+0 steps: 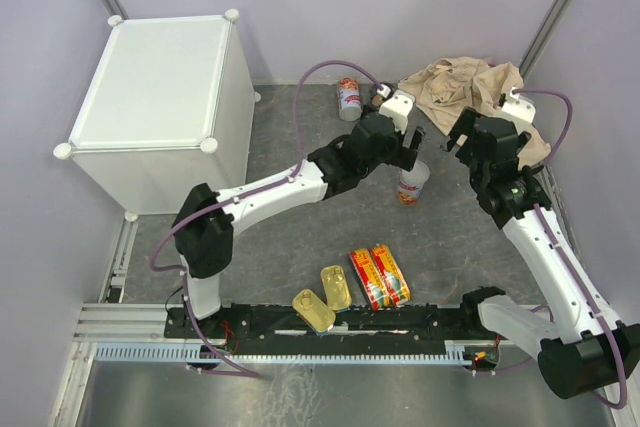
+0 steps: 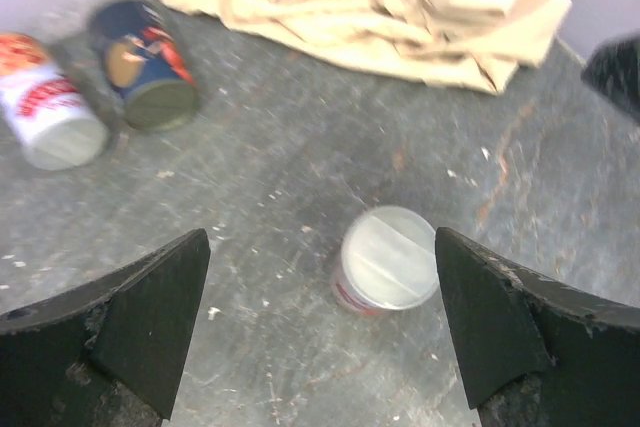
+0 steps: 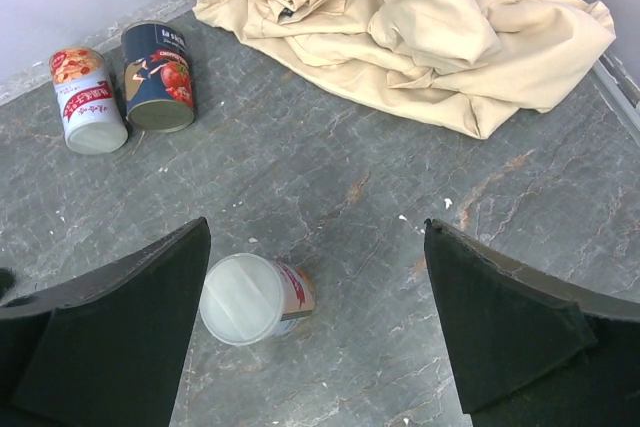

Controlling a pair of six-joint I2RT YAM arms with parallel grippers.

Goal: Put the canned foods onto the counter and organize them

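A can with a pale end (image 1: 412, 183) stands on the grey counter, upright and apart from both grippers. Its pale end (image 2: 388, 259) also shows in the left wrist view, as does the can's end in the right. My left gripper (image 1: 412, 147) hangs open, just behind and left of it in the top view. Off to the can's right is my right gripper (image 1: 455, 139), open and empty. At the back, a red-and-white can (image 3: 90, 102) and a dark blue can (image 3: 158, 77) appear to lie side by side; my left gripper mostly hides the blue one from the top.
A crumpled beige cloth bag (image 1: 470, 92) fills the back right corner. The large white box (image 1: 160, 72) occupies the left. Orange-red packs (image 1: 380, 275) and gold tins (image 1: 314, 309) lie along the front. Bare counter surrounds the standing can.
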